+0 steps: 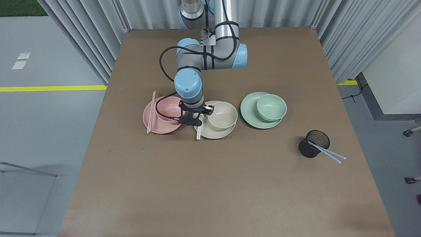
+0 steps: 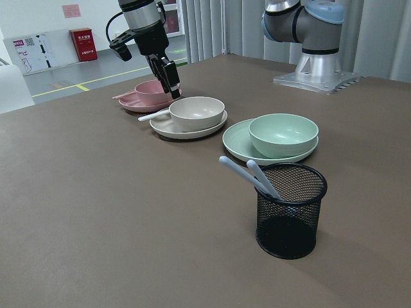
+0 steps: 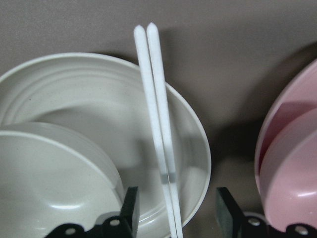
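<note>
My gripper is open over the cream plate [image 3: 84, 89]; in the wrist view the white chopsticks [image 3: 157, 114] pass between its fingers, resting on that plate beside the cream bowl [image 3: 54, 178]. It looks to be above them, not gripping. In the front view the cream bowl [image 1: 224, 114] sits right of the gripper, and the pink plate [image 1: 161, 128] with pink chopsticks [image 1: 152, 112] and bowl is on the left.
A green bowl [image 1: 271, 106] on a green plate [image 1: 250, 110] sits to the right. A black mesh cup [image 1: 309, 150] with pale blue chopsticks [image 1: 329, 153] stands front right. The table's front half [image 1: 217, 189] is otherwise clear.
</note>
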